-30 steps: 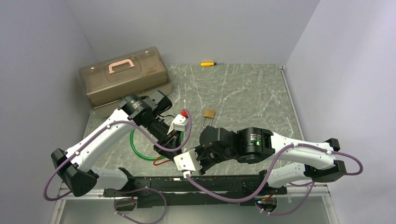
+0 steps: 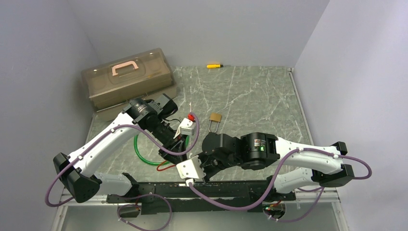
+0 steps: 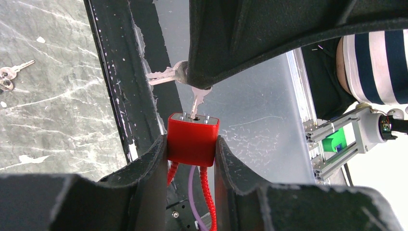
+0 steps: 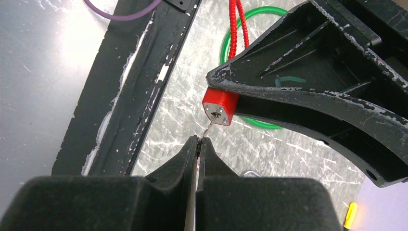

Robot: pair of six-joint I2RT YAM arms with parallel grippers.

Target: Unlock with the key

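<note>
A red padlock [image 3: 192,139] with a red cord is clamped between my left gripper's fingers in the left wrist view. My right gripper is shut on a key [image 4: 210,126], whose blade points into the keyhole on the red padlock [image 4: 219,101]. In the left wrist view that key's blade meets the lock's face, with another key [image 3: 163,77] hanging beside it; how deep it sits I cannot tell. Both grippers meet low at the centre in the top view, mostly hidden by the arms.
A brass padlock [image 2: 215,118] lies on the marble board [image 2: 255,96], a yellow screwdriver [image 2: 214,66] at the back. A tool box [image 2: 130,77] fills the back left. A green ring [image 4: 262,10] lies under the arms. Loose keys [image 3: 9,74] lie on the board.
Compared with a second ago, my right arm has shifted slightly left and toward the front.
</note>
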